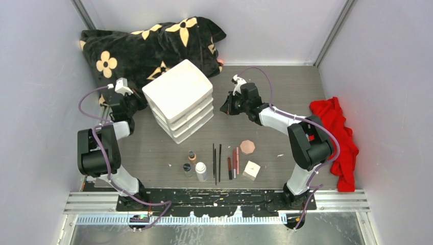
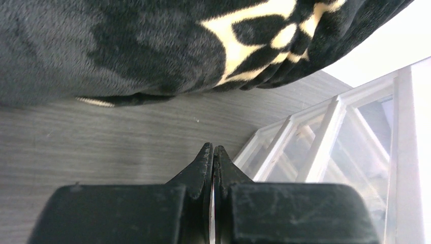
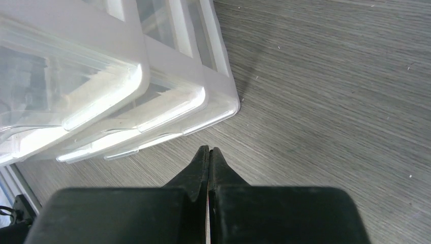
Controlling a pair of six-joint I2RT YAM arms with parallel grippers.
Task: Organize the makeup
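Note:
A white tiered drawer organizer [image 1: 176,89] stands angled at the left middle, with clear drawers. My left gripper is shut, nothing between its fingers, close against the organizer's left side. My right gripper is shut and empty, right of the organizer above bare floor. Makeup lies at the front middle: a foundation bottle [image 1: 192,157], clear jar [image 1: 187,170], white bottle [image 1: 201,171], dark pencils [image 1: 219,163], reddish sticks [image 1: 235,163], an octagonal compact [image 1: 247,147] and a pale square box [image 1: 251,170].
A black patterned plush cushion or blanket [image 1: 133,51] lies behind the organizer, close to my left gripper. A red cloth [image 1: 334,138] lies at the right. The grey surface at the back right and between organizer and makeup is otherwise clear.

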